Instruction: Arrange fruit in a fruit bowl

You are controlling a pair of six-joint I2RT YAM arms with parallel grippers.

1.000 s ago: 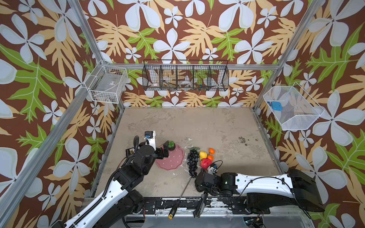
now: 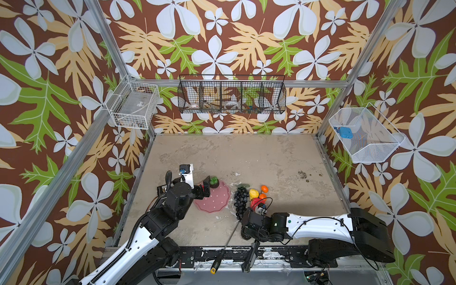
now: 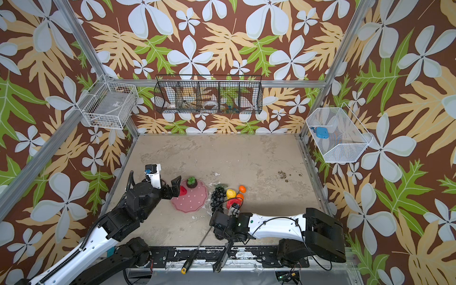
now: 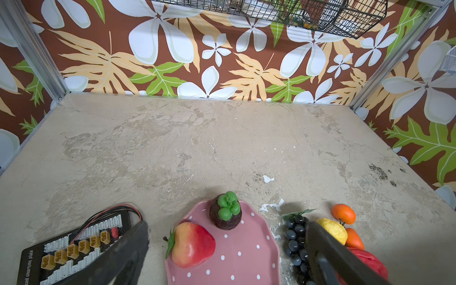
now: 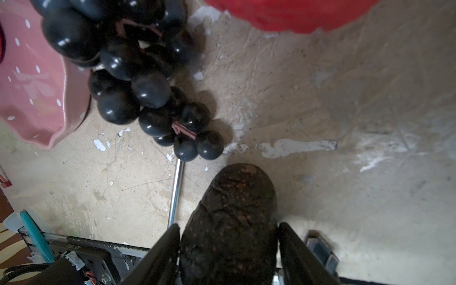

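A pink dotted bowl [image 4: 232, 256] holds a red fruit [image 4: 192, 244] and a mangosteen-like fruit with green top [image 4: 225, 213]. My left gripper [image 2: 204, 187] hovers above its left side, open and empty. Black grapes [image 5: 128, 76], a yellow fruit [image 4: 331, 229], two oranges [image 4: 343, 211] and a red fruit [image 5: 294, 9] lie right of the bowl. My right gripper is at the table's front with its fingers either side of a dark avocado-like fruit [image 5: 228, 204]; whether they grip it tightly is unclear.
A board with connectors [image 4: 66, 251] lies left of the bowl. A long screwdriver [image 2: 218, 261] crosses the front edge. Wire baskets [image 2: 230, 97] hang on the walls. The back half of the table is clear.
My right arm has moved slightly left and up in the top left view. The left arm is essentially still.
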